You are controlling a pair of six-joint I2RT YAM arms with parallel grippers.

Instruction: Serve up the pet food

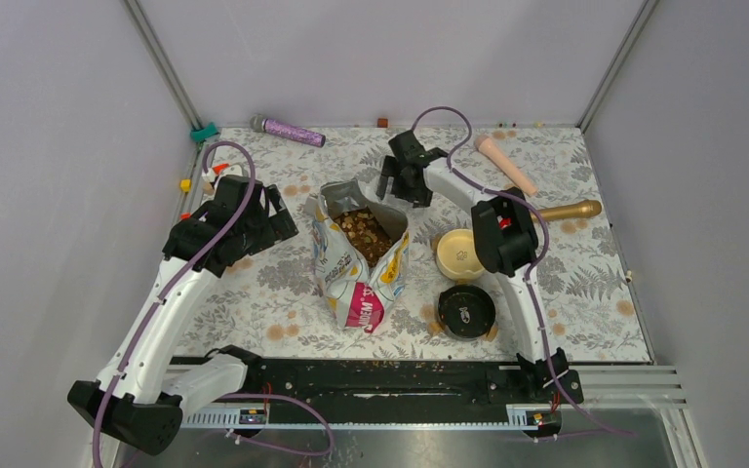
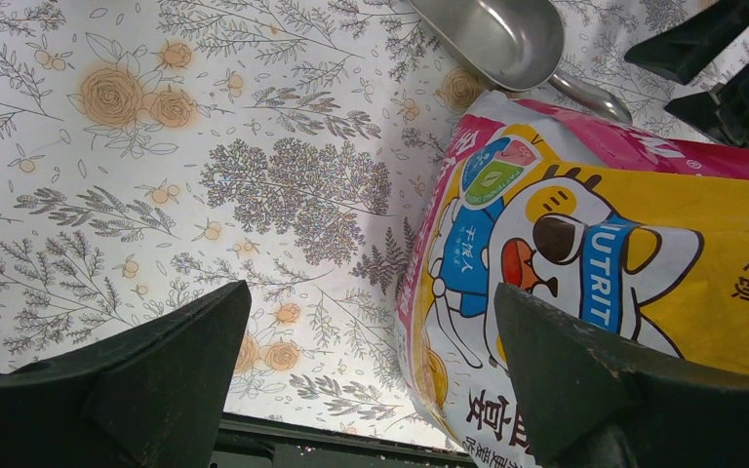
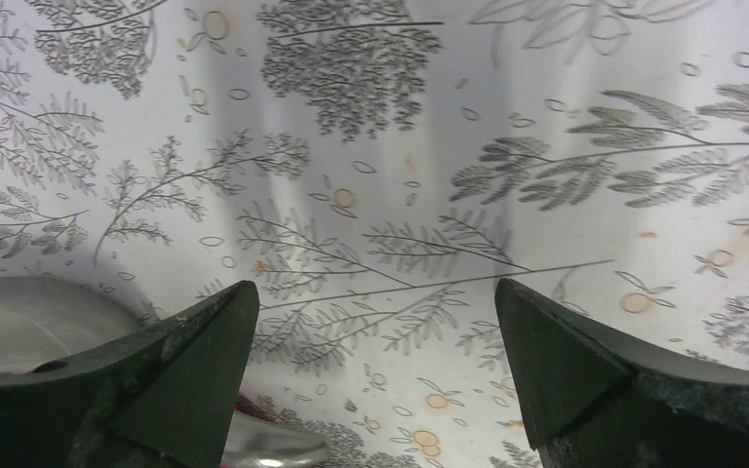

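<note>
The opened pet food bag, with brown kibble inside, stands mid-table. Behind it lies a metal scoop, its handle near the bag's edge. My right gripper is open and empty just behind the bag. In the right wrist view the scoop is at lower left, its handle partly hidden by the left finger. Left of the bag, my left gripper hangs open with nothing held. A cream bowl and a black bowl stand to the right.
A purple microphone lies at the back left. At the right are a pinkish cylinder and a gold-coloured rod. A red object shows beside the right arm. Free table lies at the front right.
</note>
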